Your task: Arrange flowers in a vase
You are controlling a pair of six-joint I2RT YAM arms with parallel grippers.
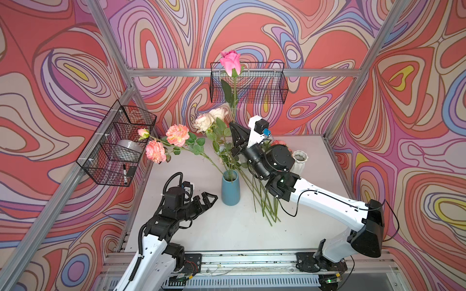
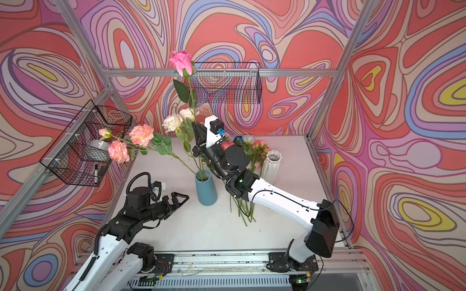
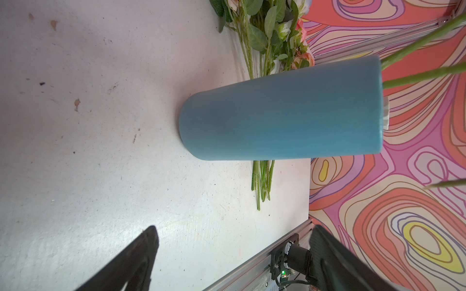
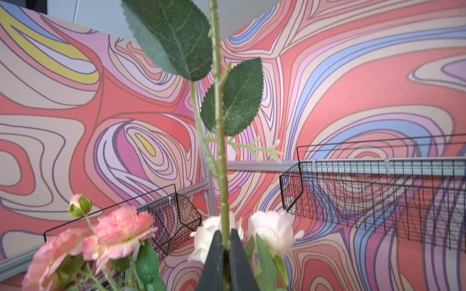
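Observation:
High above the table, my right gripper is shut on the stem (image 4: pixel 220 160) of a pink rose, its fingers closed around it. The rose's bloom (image 1: pixel 230 62) stands upright near the back basket, stem pointing down. Below it is the blue vase (image 1: pixel 230 191), upright on the table. White roses (image 1: pixel 203 122) and peach flowers (image 1: pixel 177 134) lean out of this vase to the left. Whether the held stem's lower end is in the vase is hidden by foliage and the gripper. My left gripper (image 1: pixel 211 198) stands open and empty, left of the vase.
More flowers (image 2: pixel 252 145) lie on the table behind the right arm, their stems (image 1: pixel 267 208) toward the front. A white fluted vase (image 2: pixel 271 166) stands at the right. Wire baskets (image 1: pixel 116 145) hang at left and back. The table's front is clear.

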